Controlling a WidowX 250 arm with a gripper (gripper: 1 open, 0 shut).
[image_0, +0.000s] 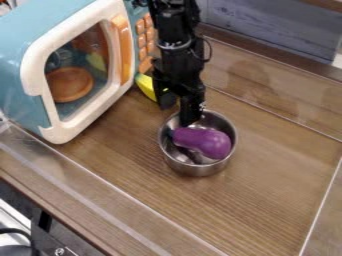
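A purple eggplant (203, 140) lies in a steel bowl (195, 165) on the wooden counter. My black gripper (186, 111) hangs over the bowl's back rim, just above the eggplant; its fingers are open as far as can be seen, though small and dark.
A toy microwave (60, 40) in light blue and white stands at the left, with an orange object inside. A yellow item (147, 87) lies beside it, partly behind the arm. The counter's right and front are clear; a wall runs along the back.
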